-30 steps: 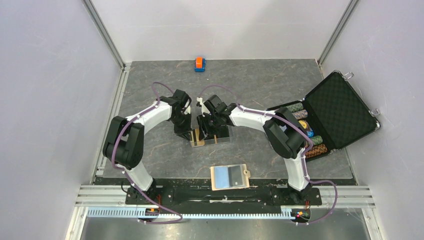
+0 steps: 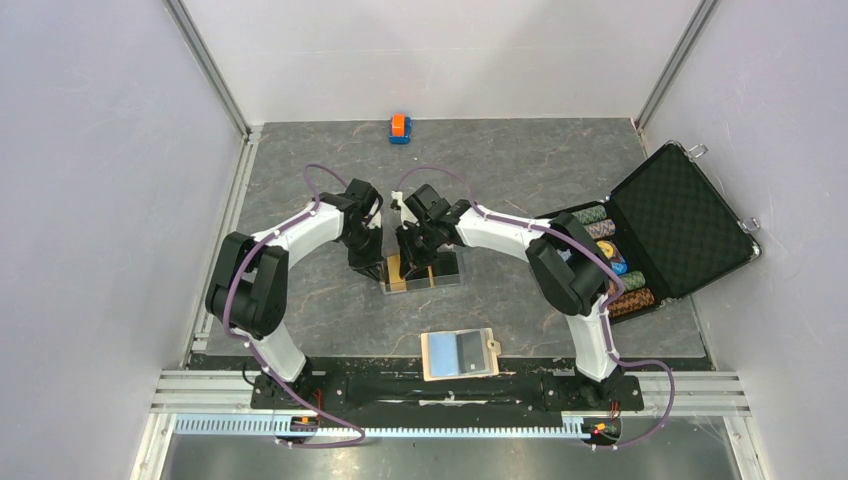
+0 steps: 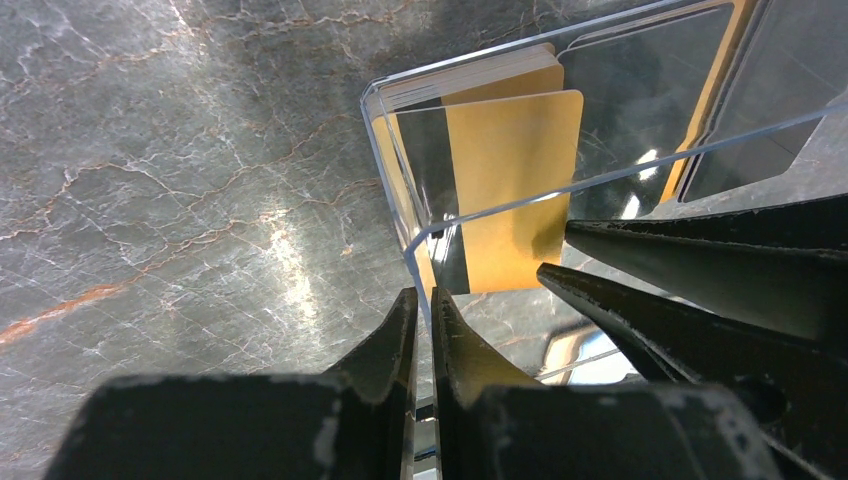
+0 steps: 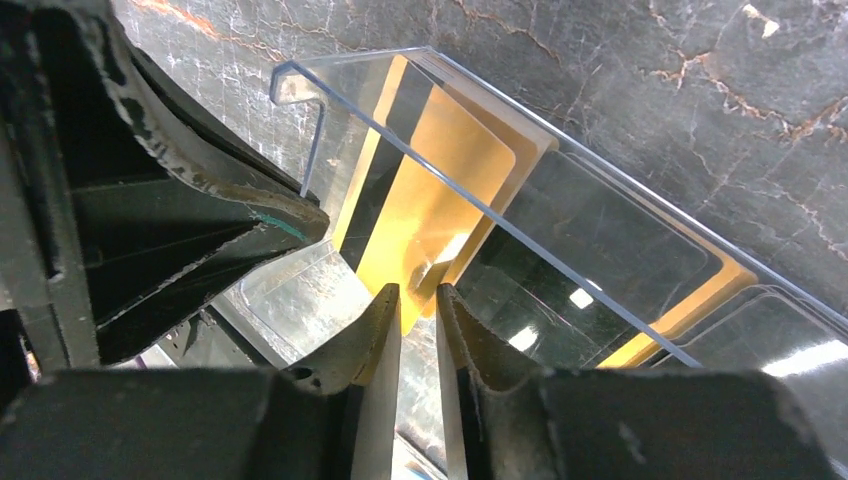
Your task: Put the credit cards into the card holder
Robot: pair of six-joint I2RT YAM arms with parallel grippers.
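Note:
The clear card holder (image 2: 407,289) lies flat in the middle of the table, cards in its compartments. A gold card with a black stripe (image 3: 515,190) slants in the leftmost compartment, with more cards behind it against the back wall. My left gripper is shut on the holder's clear left wall. Over the front of that compartment, my right gripper is part open. The gold card's lower corner (image 4: 408,318) shows in the gap between its fingertips; whether they touch it cannot be told.
Dark cards with gold edges (image 4: 610,230) fill the neighbouring compartment. A notepad-like board (image 2: 459,355) lies at the front edge. An open black case with chips (image 2: 628,245) stands on the right, and an orange-and-blue object (image 2: 399,129) at the back. Both grippers are close together.
My right gripper moved slightly left along the holder. The left arm and the holder have kept their places.

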